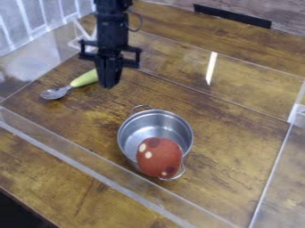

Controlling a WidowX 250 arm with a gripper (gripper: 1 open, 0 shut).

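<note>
The black gripper [110, 62] is at the upper left, blurred, just above and right of a pale green elongated object [85, 78]. Its fingers point down, and whether anything is between them is hard to see. A metal spoon [55, 93] lies left of the green object. A steel pot [152, 124] stands at lower centre, with a red spotted round object [160, 158] in its front part.
The wooden table [234, 116] is largely bare on the right and at the front left. Clear panels run along the left, front and right.
</note>
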